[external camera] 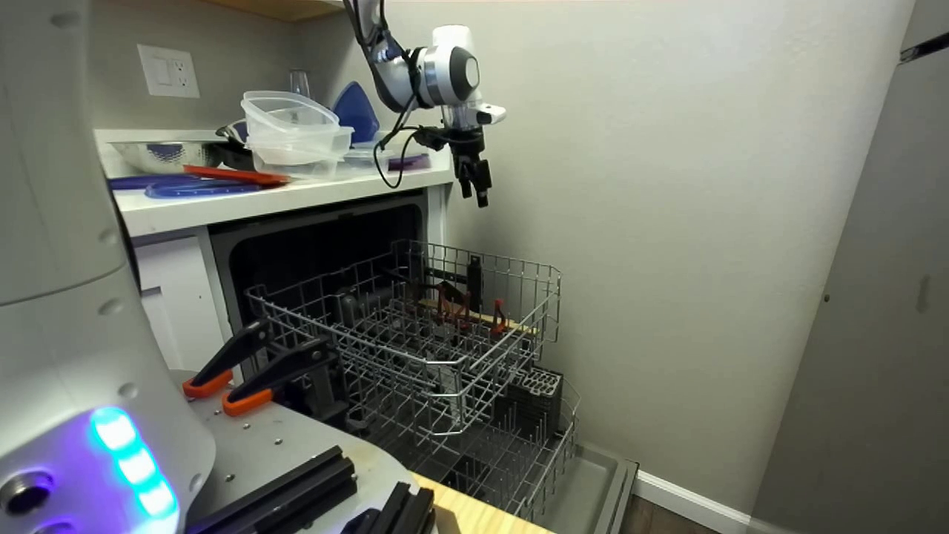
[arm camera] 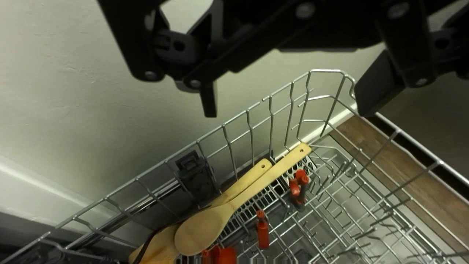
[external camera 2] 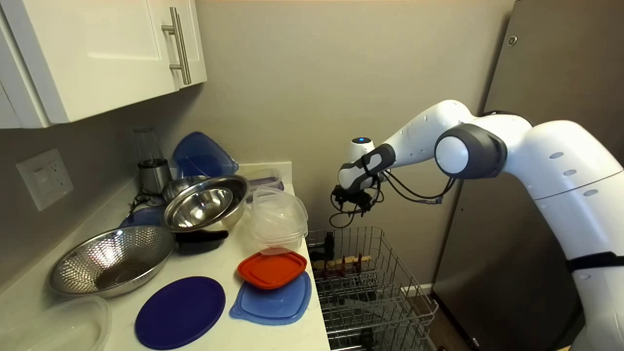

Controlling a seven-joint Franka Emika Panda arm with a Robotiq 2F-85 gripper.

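My gripper hangs open above the upper dishwasher rack, nothing between its fingers. In exterior view 1 the gripper (external camera: 474, 197) is near the back wall, well clear of the rack (external camera: 463, 360). Seen from the wrist, two wooden spoons (arm camera: 248, 190) lie side by side along the rack's wall side, their handles pointing toward the far corner. Red-tipped items (arm camera: 262, 231) stand among the tines beside them. In exterior view 2 the fingers are hard to make out beneath the dark gripper mount (external camera 2: 354, 199).
Left of the rack, the counter (external camera 2: 251, 327) carries clear containers (external camera 2: 278, 219), a red lid (external camera 2: 272, 269), blue lids, metal bowls and a colander (external camera 2: 114, 260). The wall (external camera: 676, 222) stands close behind the gripper. A lower rack (external camera: 534, 472) is pulled out below.
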